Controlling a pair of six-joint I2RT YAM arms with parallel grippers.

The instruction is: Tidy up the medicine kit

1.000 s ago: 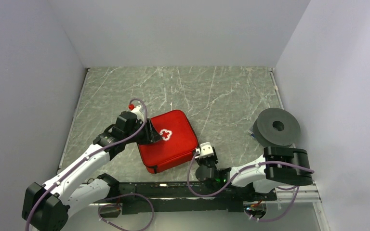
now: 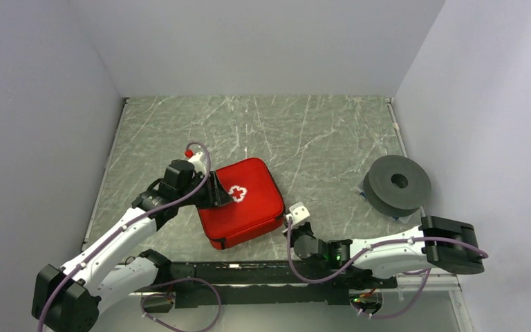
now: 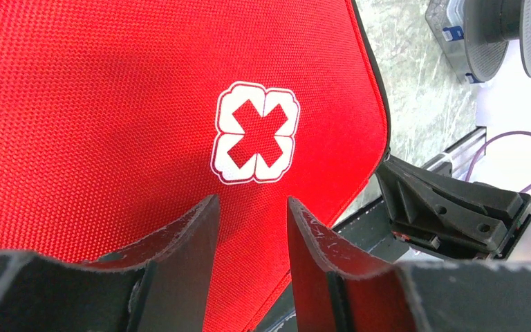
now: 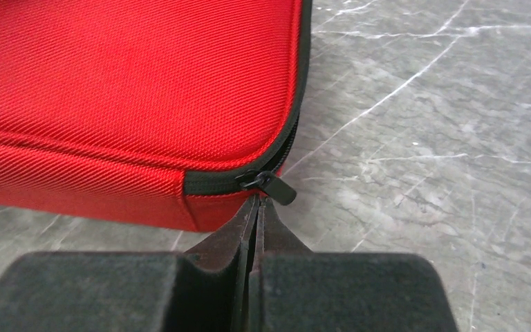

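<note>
The red medicine kit, closed along its near side, lies on the table with a white cross emblem on top. Its black zipper pull sticks out at the near right corner in the right wrist view. Just below that pull, my right gripper is shut with its fingertips together and nothing between them; the pull lies outside, beyond the tips. My left gripper stands open over the kit's top, its fingers apart and only red fabric visible between them.
A dark grey spool stands on a clear box at the table's right side. The marble table is otherwise bare behind and to the right of the kit. Walls rise on both sides and at the back.
My right gripper closed at the kit's corner, but its fingers missed the black zipper pull. The pull sticks out sideways. The left arm has barely shifted.
</note>
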